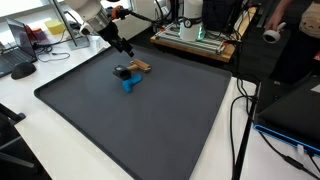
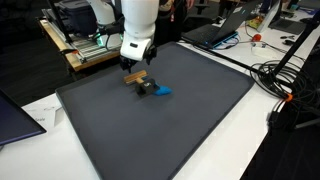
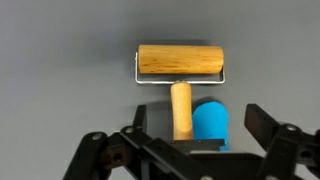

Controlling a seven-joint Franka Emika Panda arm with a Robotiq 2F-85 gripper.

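A wooden roller point(image 3: 180, 59) in a wire frame lies on the dark tabletop, its wooden handle point(image 3: 181, 110) pointing toward my gripper in the wrist view. Beside the handle is a blue object point(image 3: 210, 122), only partly visible. My gripper is open, its two dark fingers spread either side of the handle and blue object in that view, with nothing held. From outside, the gripper point(image 1: 126, 51) hangs above the table just behind the group. A small black object point(image 1: 122, 72) sits between the roller point(image 1: 141, 65) and the blue piece point(image 1: 132, 83).
Most of the dark table point(image 1: 130, 125) is bare, with wide free room in front of the group. Cables point(image 2: 275, 75) and equipment lie beyond one edge. A wooden stand point(image 1: 195, 45) with more items is behind the table.
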